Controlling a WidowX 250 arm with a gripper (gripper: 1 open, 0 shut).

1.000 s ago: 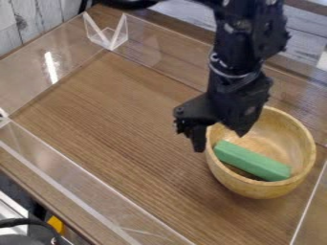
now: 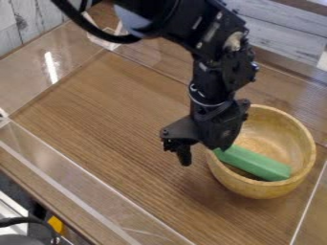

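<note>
The black gripper (image 2: 194,144) is low at the left rim of a tan bowl (image 2: 271,189), one finger outside it and the other over the inside, beside a green block (image 2: 255,164) lying in the bowl. Whether anything is between the fingers is unclear.
The wooden table (image 2: 90,115) is clear across the left and front. A small yellow item and black cable sit at the bottom-left edge. The back of the scene is partly hidden by the arm.
The gripper has moved down and slightly left at the bowl's rim, and the arm now leans in from the upper left. The green block appears in much the same place.
</note>
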